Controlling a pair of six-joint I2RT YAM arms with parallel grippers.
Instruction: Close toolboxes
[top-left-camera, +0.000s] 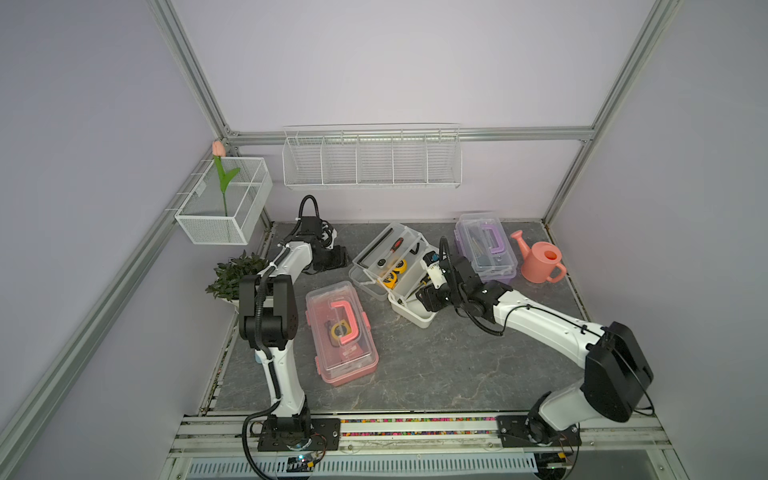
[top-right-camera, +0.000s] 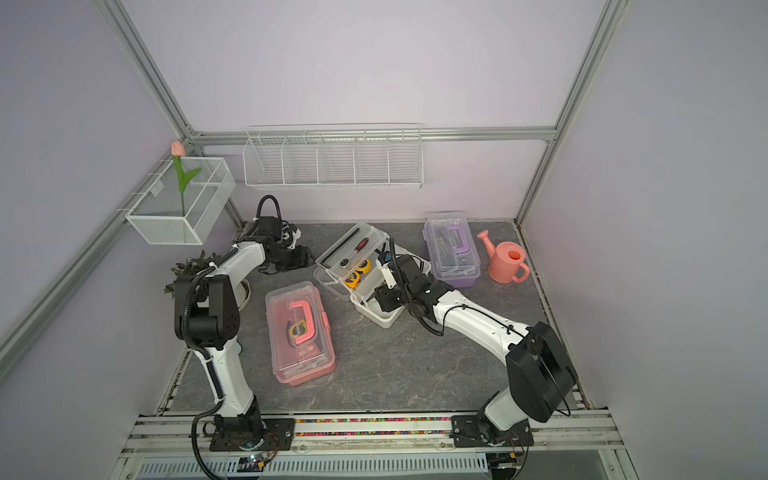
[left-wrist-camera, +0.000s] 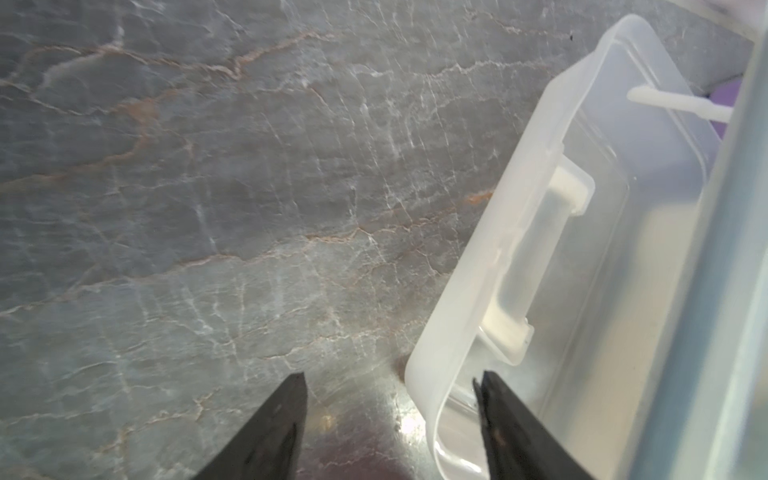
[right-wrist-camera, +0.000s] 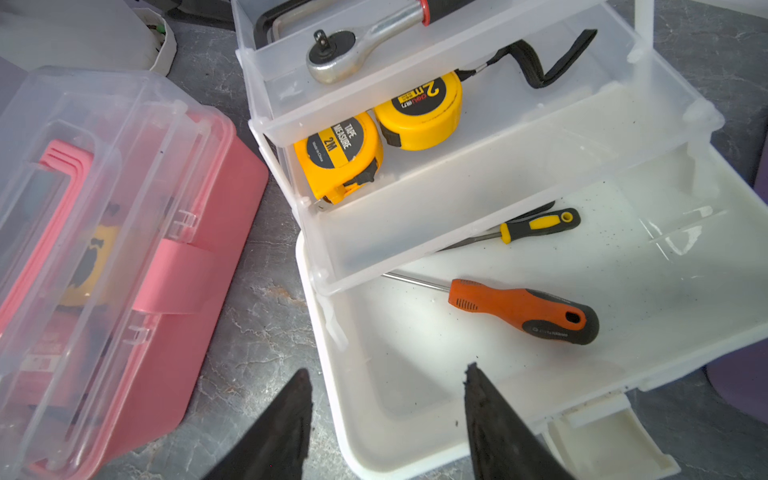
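The white toolbox stands unlatched at mid-table, its trays raised and its clear lid folded back to the left. Inside are an orange screwdriver, yellow tape measures and a ratchet. Left of the lid, my left gripper is part open, the lid's rim appearing between its fingers but not gripped. Over the white box's front, my right gripper stands open and empty. The pink toolbox and the purple toolbox both have their lids down.
A pink watering can stands at the right beyond the purple box. A potted plant is at the left edge, under a white wire basket. The front middle and right of the table are bare.
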